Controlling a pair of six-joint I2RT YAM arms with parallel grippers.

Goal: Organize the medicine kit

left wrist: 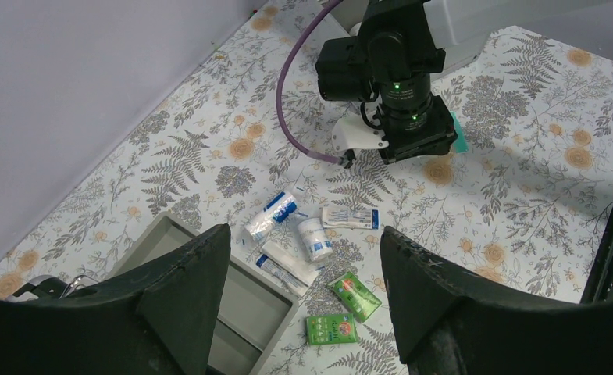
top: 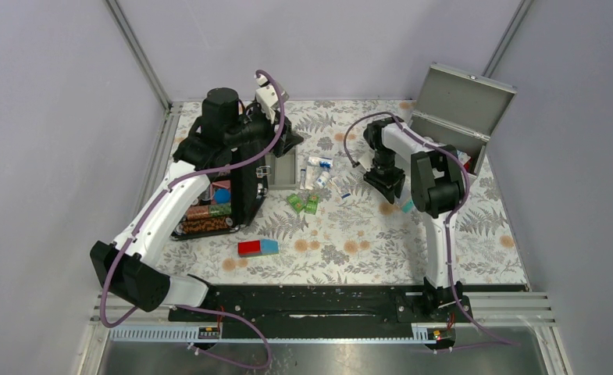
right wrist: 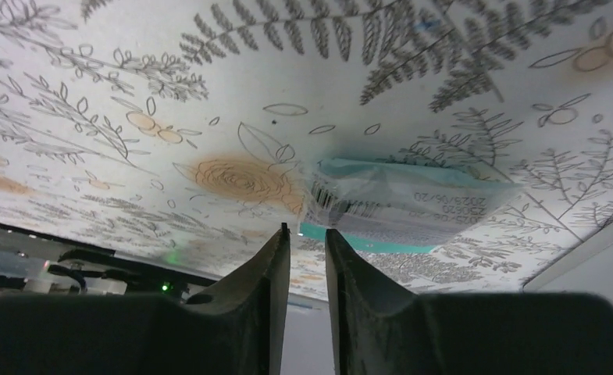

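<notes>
A clear packet with teal edges and printed dates (right wrist: 412,205) lies flat on the patterned table; only a corner of the teal packet (top: 408,207) shows from above. My right gripper is over its near-left edge, fingers narrowly apart with nothing visible between them. The silver medicine case (top: 463,101) stands lid-up at back right, partly behind the right arm. My left gripper is part open and empty above the small items: a white bottle (left wrist: 315,239), a blue-banded white roll (left wrist: 270,217), and two green packets (left wrist: 332,329). A grey divided tray (left wrist: 265,309) is below it.
A black bag (top: 244,195) with rolls and other items sits at left, partly under the left arm. A red-and-blue box (top: 258,248) lies near the front. The front middle and right of the table are clear.
</notes>
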